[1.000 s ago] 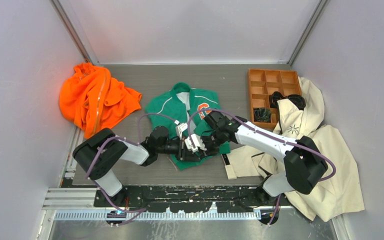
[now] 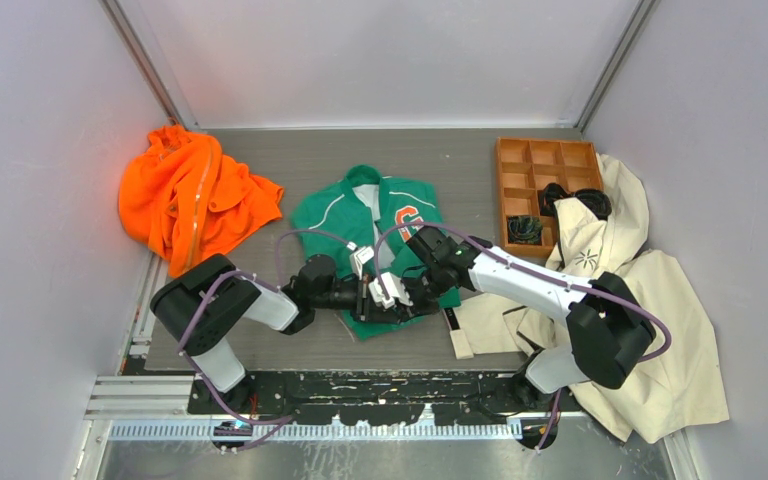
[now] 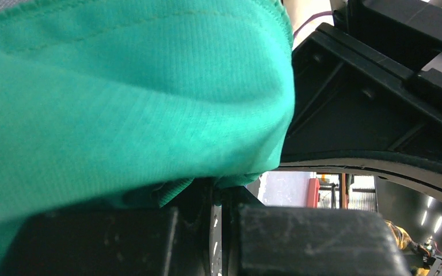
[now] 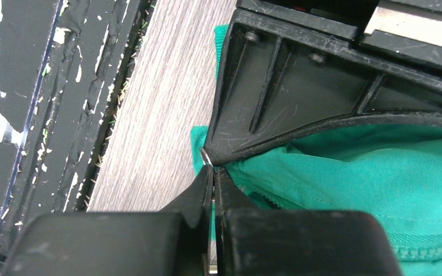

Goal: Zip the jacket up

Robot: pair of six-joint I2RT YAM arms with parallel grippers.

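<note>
The green jacket [image 2: 335, 210] lies on the table, its front open at the top, with both grippers together over its bottom hem. My left gripper [image 2: 360, 305] is shut; in the left wrist view folded green cloth [image 3: 138, 103] covers the area above its fingertips [image 3: 195, 230], so anything between them is hidden. My right gripper is shut on a thin metal zipper piece [image 4: 205, 155] at the jacket's edge, right against the other gripper's black body [image 4: 299, 86]. The zipper's engagement cannot be made out.
An orange garment [image 2: 190, 190] lies at the left. A wooden compartment tray [image 2: 520, 170] with dark coiled items stands at the back right, beside cream cloth [image 2: 660, 340]. The table behind the jacket is clear.
My right arm's wrist has shifted very slightly toward the front since a second ago. Otherwise the top view looks the same.
</note>
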